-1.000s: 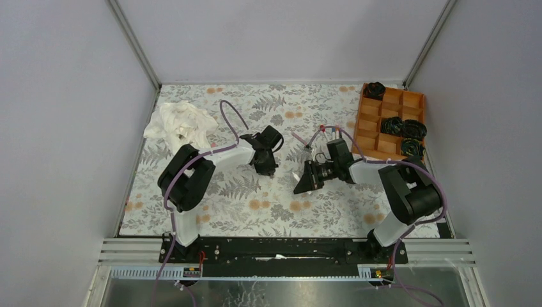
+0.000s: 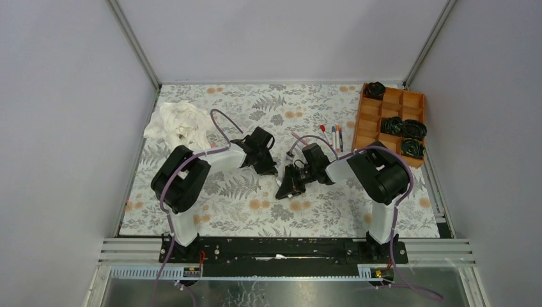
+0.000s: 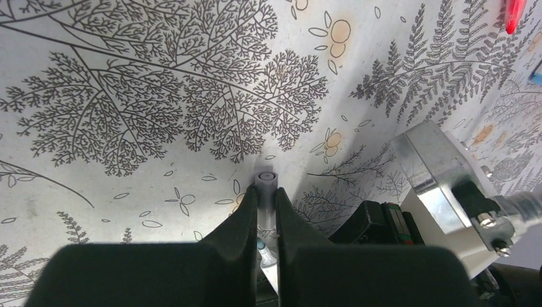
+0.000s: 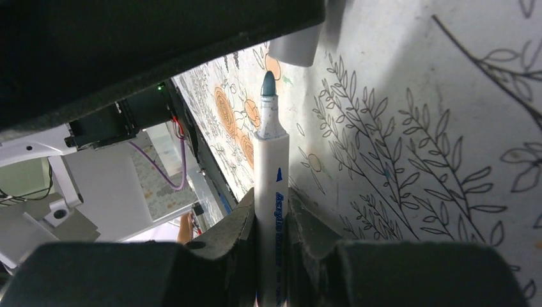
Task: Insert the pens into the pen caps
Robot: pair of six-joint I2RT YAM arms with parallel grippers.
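Note:
The right gripper is shut on a white marker pen [image 4: 271, 160] with blue lettering. Its bare blue-grey tip [image 4: 268, 84] points up and away from the fingers in the right wrist view. In the left wrist view a small greyish pen cap [image 3: 266, 181] sits between the closed-in fingers of the left gripper. The cap's lower end also shows beneath a dark left finger [image 4: 192, 38] in the right wrist view, just past the pen tip and slightly to its side. A gap separates tip and cap. From above, both grippers are close together near the table's middle.
Several other pens [image 2: 337, 137] lie right of centre behind the right arm, with a pink one [image 2: 298, 138] apart. At the right stands a wooden compartment tray [image 2: 369, 125] holding dark coils. White cloth [image 2: 182, 123] lies back left. The front-left table is clear.
The right gripper has moved left, bringing the pen close to the left gripper. The left gripper has shifted slightly left, more gently.

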